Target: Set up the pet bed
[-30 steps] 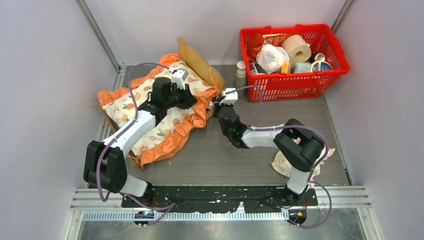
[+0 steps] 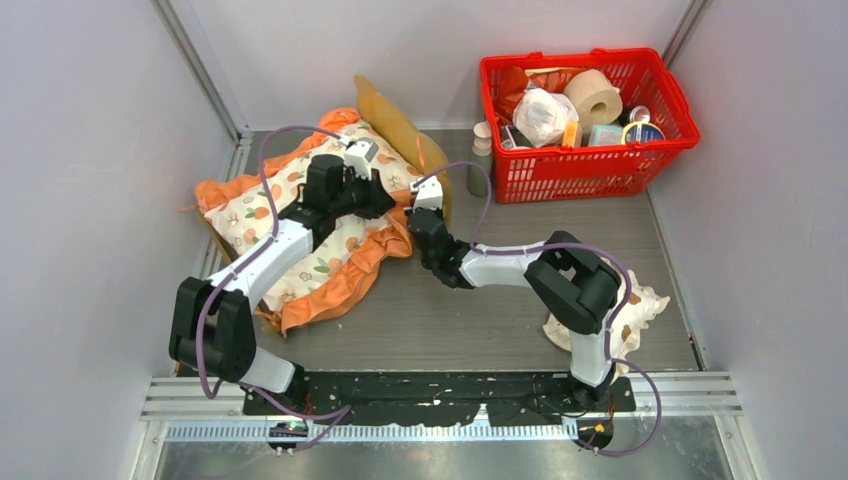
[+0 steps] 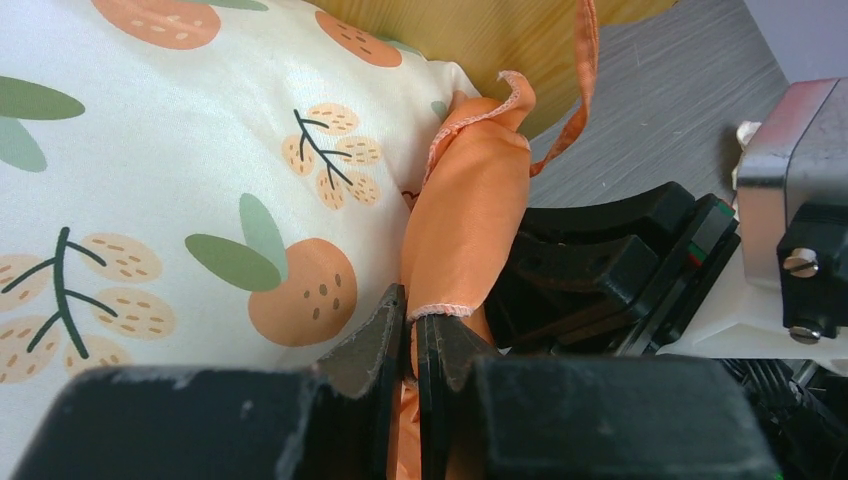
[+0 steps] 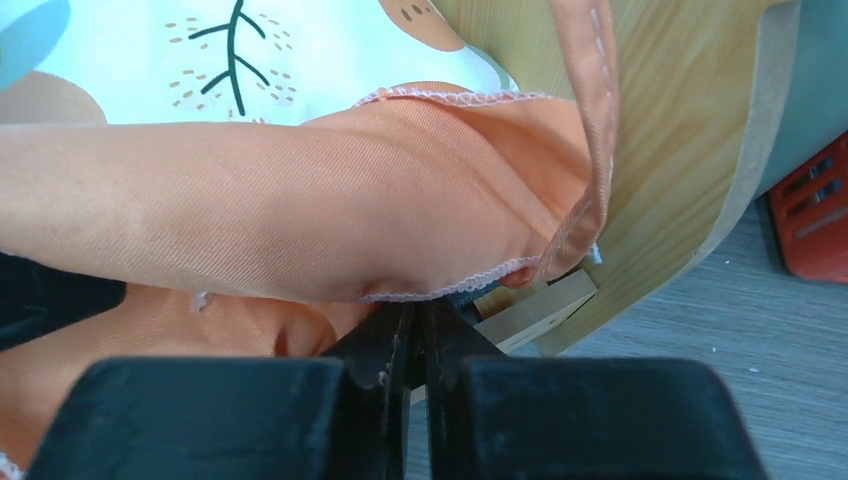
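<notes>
The pet bed's printed cushion [image 2: 300, 265] with ruffled orange fabric [image 2: 335, 295] lies against a curved wooden board [image 2: 388, 115] at left. My left gripper holds a folded orange edge [image 3: 465, 220] between nearly closed fingers at the cushion's right corner. My right gripper is right beside it, its fingers close together at that fabric's white-stitched underside; whether they grip cloth is unclear. A loose orange strap [image 4: 590, 120] hangs over the board, beside a wooden slat [image 4: 540, 310].
A red basket [image 2: 590, 180] full of items stands back right, with a bottle [image 2: 479, 175] beside it. A printed cloth [image 2: 640, 315] lies at right under the right arm. The floor front centre is clear.
My right gripper has moved left, closer to my left gripper and the orange edge. The left arm has barely moved.
</notes>
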